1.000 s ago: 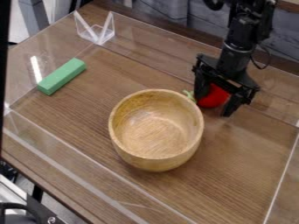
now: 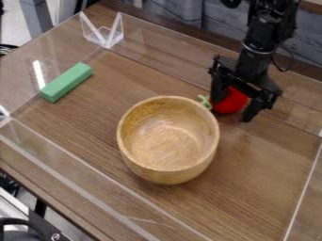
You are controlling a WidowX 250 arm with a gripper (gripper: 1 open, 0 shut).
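My black gripper (image 2: 235, 95) is low over the table at the right of centre, with its fingers around a red object (image 2: 229, 102). A small light green piece shows just left of the red object, beside the wooden bowl's rim. The wooden bowl (image 2: 168, 138) sits in front and to the left, empty. The gripper partly hides the red object, and I cannot tell whether the fingers press on it.
A green block (image 2: 66, 82) lies at the left. A clear plastic item (image 2: 104, 31) stands at the back left. The table's middle back and right front (image 2: 265, 179) are bare.
The gripper has shifted very slightly over the red object; otherwise little differs.
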